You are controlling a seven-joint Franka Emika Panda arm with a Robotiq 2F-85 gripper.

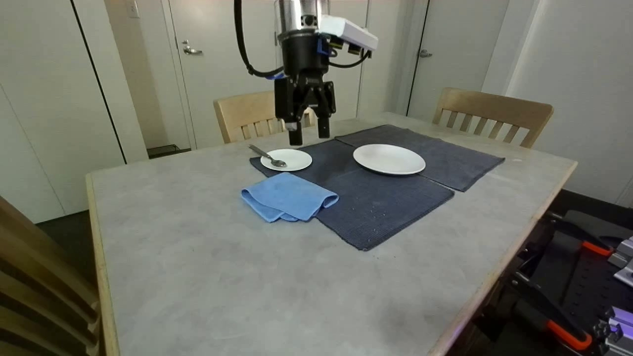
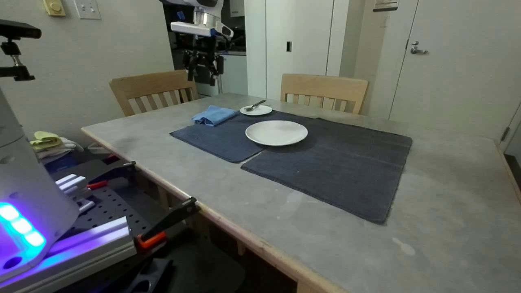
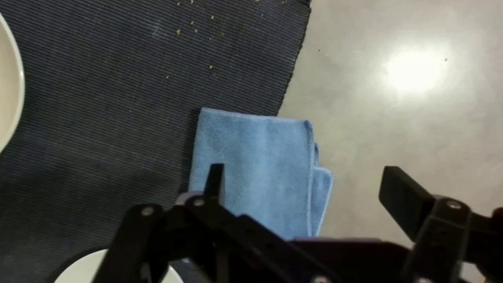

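My gripper [image 1: 309,135] hangs in the air above the table, its fingers open and empty. Below it in the wrist view lies a folded blue cloth [image 3: 254,160], partly hidden by one finger [image 3: 214,181]. That cloth rests half on a dark placemat [image 3: 118,94] and half on bare table. A spoon [image 1: 270,156] lies across a small white plate [image 1: 299,160], its handle sticking out past the rim. The larger white plate [image 1: 389,159] sits farther right on the dark mats.
Crumbs [image 3: 210,67] dot the placemat near the cloth. A second dark placemat [image 2: 337,171] adjoins the first. Much of the grey table [image 1: 207,285] is clear. Wooden chairs [image 1: 492,115] stand around it, and a clamp [image 2: 168,222] grips its edge.
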